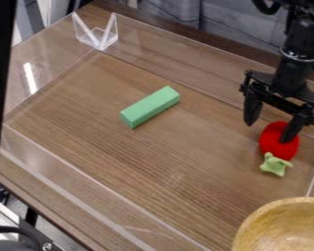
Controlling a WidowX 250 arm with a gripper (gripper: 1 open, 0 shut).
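My black gripper [273,114] is at the right of the table, its fingers spread apart just above and around the top of a red rounded object [279,143]. A small pale green piece [275,165] touches the red object's lower side. Whether the fingertips touch the red object is unclear.
A long green block [150,107] lies left of center. A tan bowl [286,225] is at the bottom right. A clear plastic V-shaped piece [97,31] stands at the upper left. The middle and lower left of the wooden table are clear.
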